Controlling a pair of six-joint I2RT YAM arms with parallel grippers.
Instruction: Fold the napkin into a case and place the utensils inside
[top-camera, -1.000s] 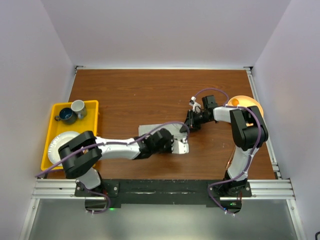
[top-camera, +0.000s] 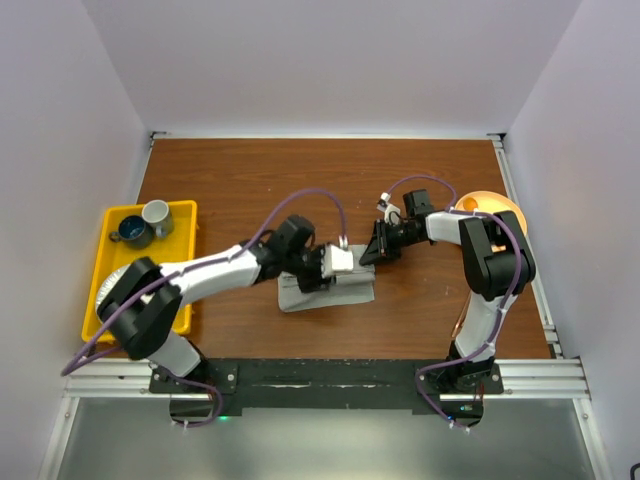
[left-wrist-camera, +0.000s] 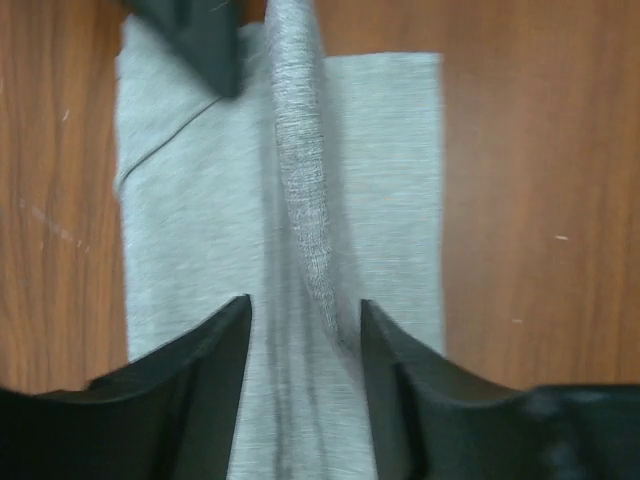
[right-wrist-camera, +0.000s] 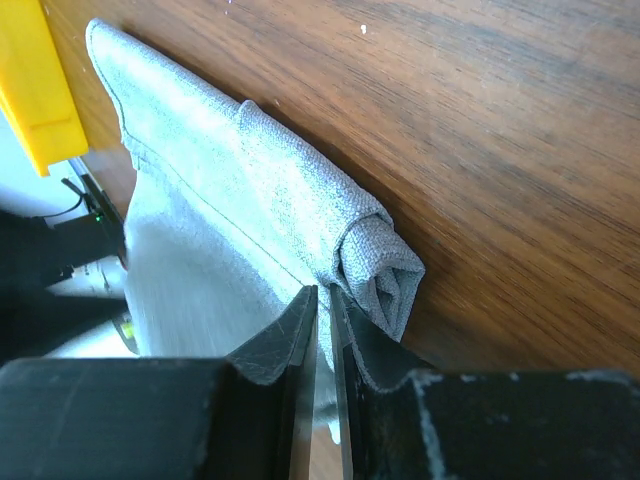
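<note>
The light grey napkin lies partly folded mid-table, under both arms. In the left wrist view a raised fold runs down between the fingers of my left gripper, which is open, its tips apart over the cloth. From the right, my right gripper meets the napkin's far right corner; its fingertips are together at the creased edge, pinching the cloth. The rolled far edge of the napkin extends away from it. A thin wooden utensil lies near the right arm's base, partly hidden by it.
At left stands a yellow tray with a white mug, a dark blue mug and a white plate partly behind the left arm. An orange bowl sits at the right edge. The table's back area is free.
My left gripper has moved back and left and is now around the raised fold. The right gripper has stayed put.
</note>
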